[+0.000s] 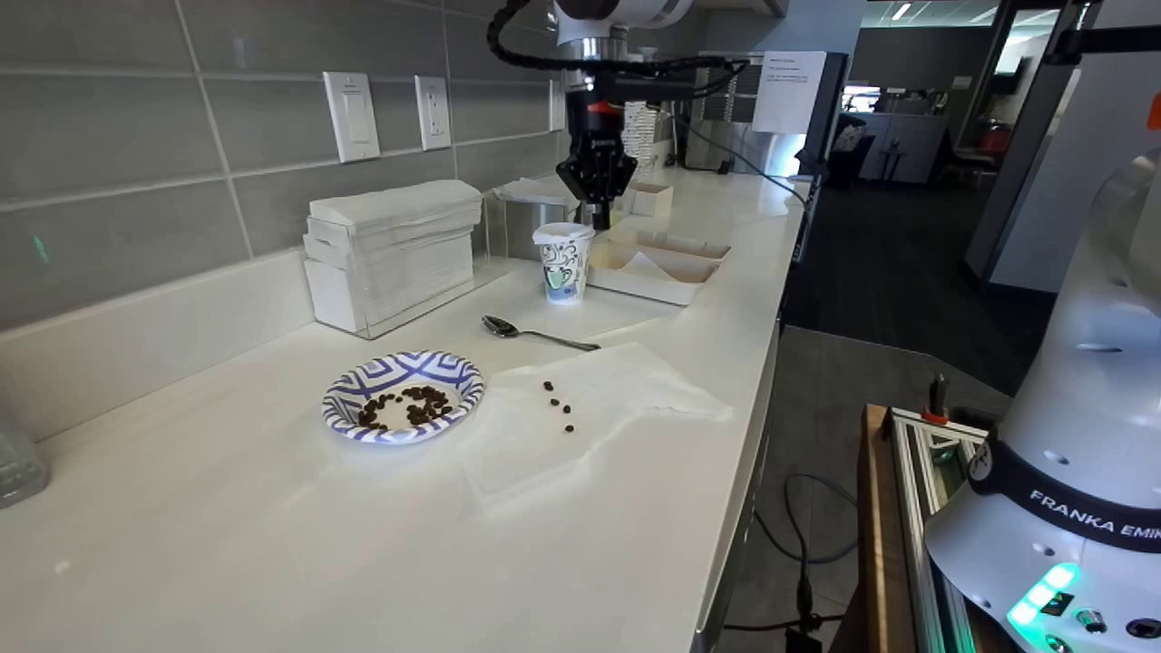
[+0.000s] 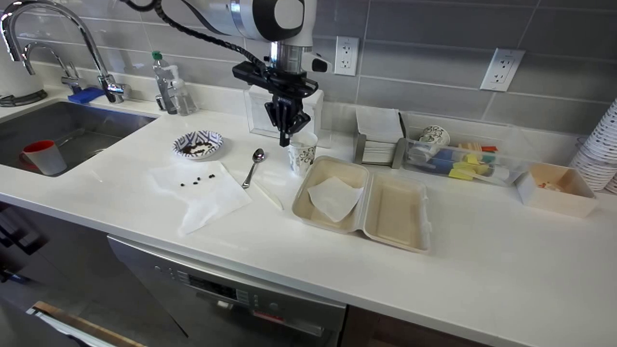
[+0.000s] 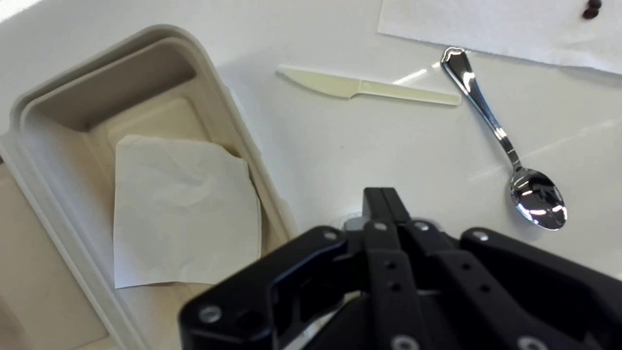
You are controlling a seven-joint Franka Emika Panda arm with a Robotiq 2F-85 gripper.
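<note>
My gripper (image 1: pixel 600 219) is shut, with nothing showing between its fingers, and points down close to the rim of a patterned paper cup (image 1: pixel 563 268). In exterior view 2 the fingertips overlap the left side of the same upright cup (image 2: pixel 301 157); whether they touch it I cannot tell. Something white covers the cup's top in exterior view 1. From the wrist, the shut fingertips (image 3: pixel 379 195) hide most of what lies below. A metal spoon (image 3: pixel 537 198) and a pale knife (image 3: pixel 373 87) lie on the counter. An open takeout box (image 2: pixel 396 211) holds a white paper piece (image 2: pixel 335 197).
A blue-patterned bowl (image 1: pixel 403 397) holds dark beans; several more lie on a flat napkin (image 1: pixel 609 403). By the wall stand a napkin holder (image 1: pixel 392 256) and a clear bin (image 2: pixel 462 159). The sink (image 2: pixel 75 136) is at the left. The counter's front right (image 2: pixel 491 272) is clear.
</note>
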